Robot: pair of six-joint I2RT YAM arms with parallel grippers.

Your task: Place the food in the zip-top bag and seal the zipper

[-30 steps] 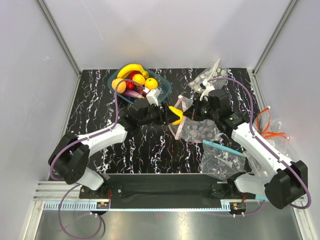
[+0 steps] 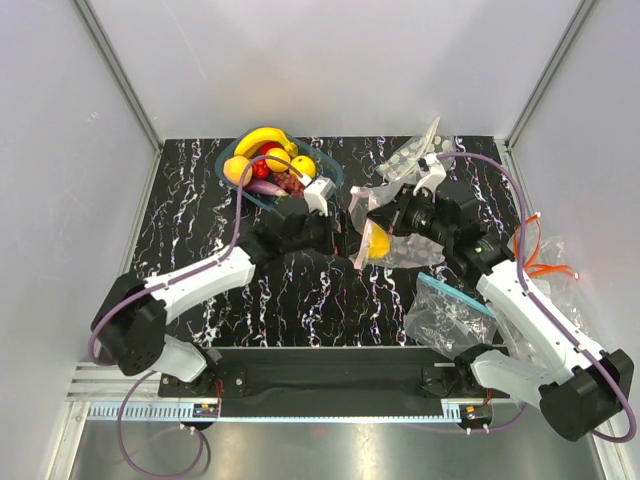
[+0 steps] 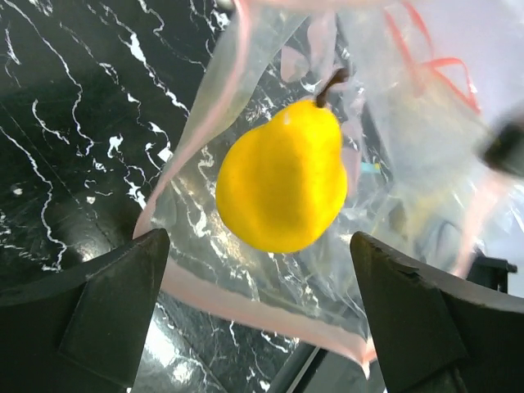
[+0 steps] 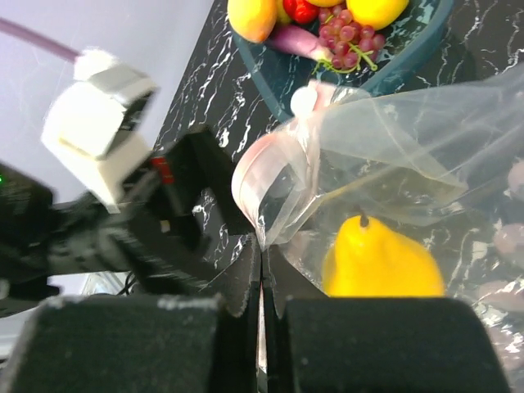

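Note:
A yellow pear (image 3: 282, 180) lies inside the clear zip bag (image 4: 409, 147), behind the pink-edged mouth (image 2: 364, 240). My left gripper is spread wide at that mouth, with nothing between its fingers; the pear sits beyond the tips. In the top view the left gripper (image 2: 345, 238) stands just left of the bag. My right gripper is shut on the bag's upper edge and lifts it. The pear (image 4: 381, 258) shows through the film in the right wrist view, right of the right gripper's tips.
A blue basket (image 2: 332, 172) of fruit and vegetables stands behind the left arm. Another clear bag with a blue zipper (image 2: 455, 293) lies front right, and an orange-edged bag (image 2: 545, 268) is by the right wall. The table's left side is clear.
My left gripper held the pear, brought it through the bag's mouth, and has let go. The pear is now deeper in the bag. My right gripper has shifted slightly right with the bag edge.

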